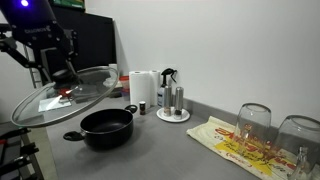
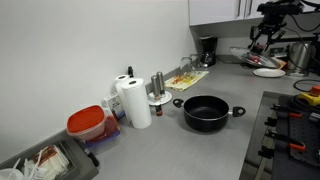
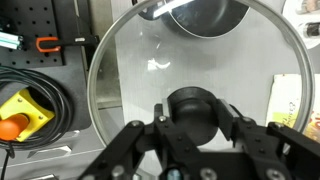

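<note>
My gripper (image 1: 64, 76) is shut on the dark knob (image 3: 190, 112) of a clear glass lid (image 1: 98, 98). The lid hangs tilted in the air, to the left of a black two-handled pot (image 1: 107, 128) in the first exterior view. That pot stands uncovered on the grey table. Through the glass in the wrist view, part of the pot (image 3: 208, 16) shows at the top. In the second exterior view, the gripper (image 2: 262, 40) is far off at the upper right, well away from the pot (image 2: 206, 112).
A paper towel roll (image 2: 134, 103), a white plate (image 1: 173, 115) with several bottles, and upturned glasses (image 1: 253, 125) on a patterned cloth (image 1: 228, 147) stand around the table. A clear plastic food box with a red lid (image 2: 86, 122) is farther off. The table's front stretch (image 1: 180, 155) is bare.
</note>
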